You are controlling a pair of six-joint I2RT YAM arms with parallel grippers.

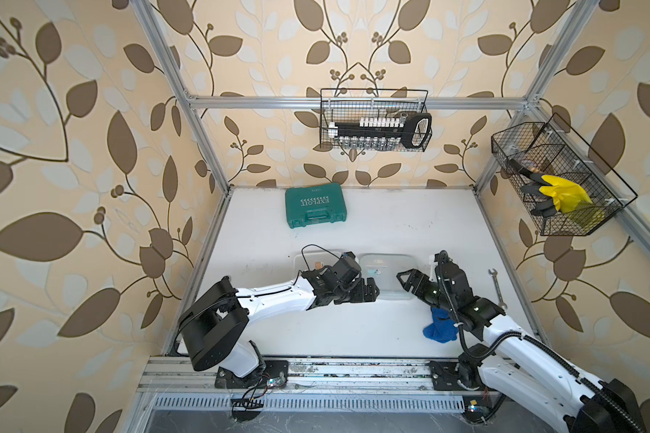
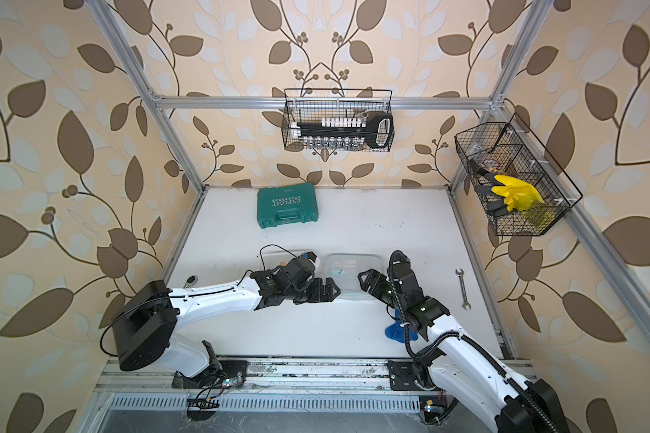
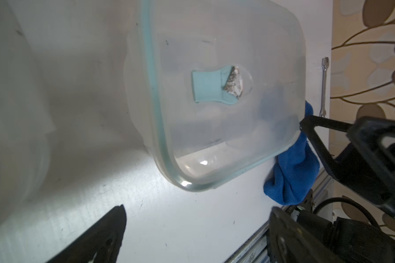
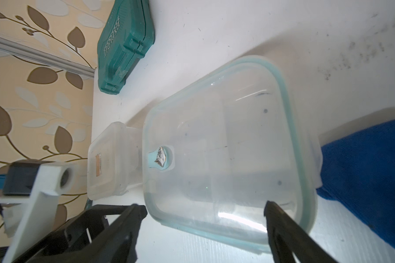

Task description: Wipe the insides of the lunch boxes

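A clear lunch box (image 1: 388, 292) with a pale blue-green rim lies mid-table. A smaller clear lunch box (image 4: 107, 162) stands to its left, mostly behind my left arm in the top views. Blue cloth (image 3: 289, 175) lies crumpled to the right of the larger box. My left gripper, open and empty, hovers by the larger box's front left corner. Over that box's right part is my right gripper, its fingers apart with nothing between them. A blue-green piece with a whitish patch (image 3: 217, 85) shows on the larger box.
A green case (image 1: 315, 205) lies at the back left and a wrench (image 1: 497, 287) near the right edge. Wire baskets (image 1: 375, 122) hang on the back and right walls. The back right of the table is clear.
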